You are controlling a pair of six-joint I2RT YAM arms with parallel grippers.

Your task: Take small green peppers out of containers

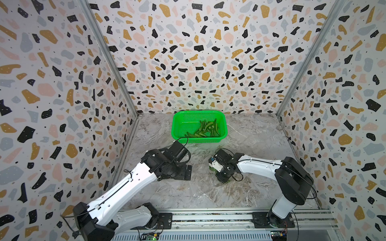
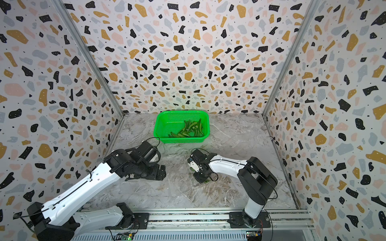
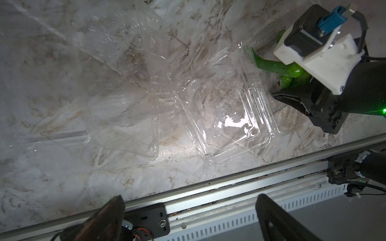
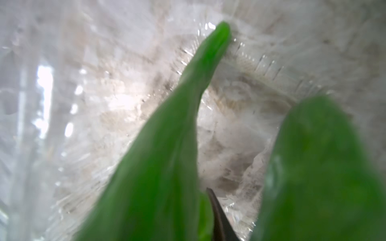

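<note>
Green peppers [image 3: 274, 66] lie at the tray half of a clear plastic container [image 3: 257, 106], beside its empty half, in the left wrist view. My right gripper [image 1: 219, 176] is down among them, a dark finger [image 3: 295, 98] right by the peppers. Two large blurred peppers [image 4: 160, 160] fill much of the right wrist view and hide most of its fingers; only one dark fingertip [image 4: 220, 217] shows, so its grip is unclear. To the left, above the table, my left gripper is open, its fingers wide apart with nothing between.
A green basket [image 1: 199, 140] holding several peppers [image 1: 208, 127] stands at the back. More clear, empty plastic containers [image 3: 120, 92] lie under the left arm, hard to make out. A metal rail [image 3: 249, 176] bounds the front; the table's back right is bare.
</note>
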